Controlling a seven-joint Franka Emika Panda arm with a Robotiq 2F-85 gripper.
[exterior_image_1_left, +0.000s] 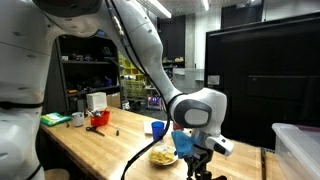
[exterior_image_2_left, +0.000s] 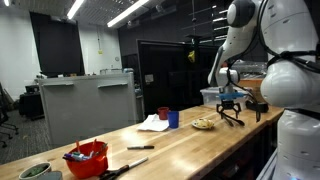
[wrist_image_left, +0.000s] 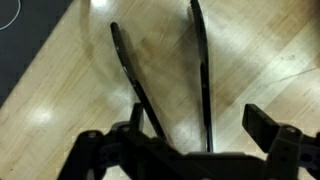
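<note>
Two long, thin black bars, the left bar (wrist_image_left: 137, 80) and the right bar (wrist_image_left: 204, 75), lie on the wooden table in the wrist view. They might be separate sticks or the arms of one tool; their near ends run out of sight under my gripper. The fingers are wide apart, one finger (wrist_image_left: 258, 127) to the right of the bars and the other by the left bar. Nothing is held. In exterior view 2 the gripper (exterior_image_2_left: 228, 108) points down low over the table's right end, with dark thin items (exterior_image_2_left: 232, 121) below it.
A plate of yellow food (exterior_image_2_left: 203, 124) is close to the arm, with a blue cup (exterior_image_2_left: 173, 119), a red cup (exterior_image_2_left: 163, 112) and a white cloth (exterior_image_2_left: 152, 124) beyond. At the far end stands a red basket (exterior_image_2_left: 86, 160). A clear bin (exterior_image_1_left: 298, 150) borders the right side.
</note>
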